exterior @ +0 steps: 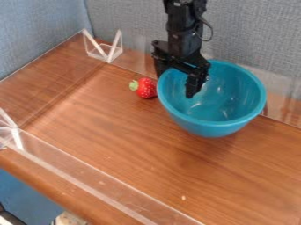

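Note:
A turquoise bowl [223, 114] sits upright toward the back right of the wooden table. My black gripper [179, 77] is over the bowl's left rear rim, its fingers reaching down into or beside the bowl's inside. It appears open; whether it touches the rim is unclear. A red strawberry [146, 88] with a green top lies on the table just left of the bowl, beside the gripper.
Clear plastic brackets [104, 49] stand at the back left and left front. A transparent strip runs along the front edge. Apart from the strawberry, the wooden table [100, 132] is bare left of and in front of the bowl.

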